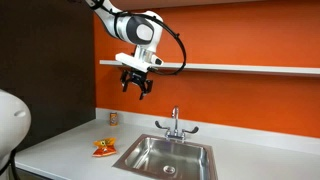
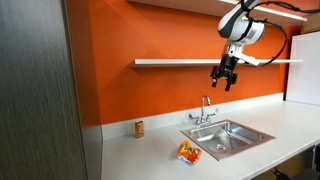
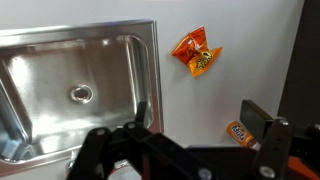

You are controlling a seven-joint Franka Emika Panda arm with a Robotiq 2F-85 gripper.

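High above the counter, my gripper (image 1: pixel 137 84) (image 2: pixel 224 79) points straight down. Its two fingers stand wide apart in the wrist view, so it is open, with nothing between them. A crumpled orange snack bag (image 1: pixel 104 148) (image 2: pixel 188 152) (image 3: pixel 197 51) lies on the white counter beside the sink. Near the back wall stands a small orange can or jar (image 1: pixel 113 118) (image 2: pixel 139 129) (image 3: pixel 239 133), partly covered by a finger in the wrist view. The steel sink (image 1: pixel 205 160) (image 2: pixel 261 134) (image 3: pixel 150 60) looks empty.
A faucet (image 1: pixel 175 120) (image 2: pixel 206 103) rises behind the sink. Above it, a white shelf (image 1: pixel 240 69) (image 2: pixel 165 63) runs along the orange wall near the arm. A dark tall panel (image 1: pixel 45 70) bounds one side. Much of the counter (image 1: pixel 262 162) is bare.
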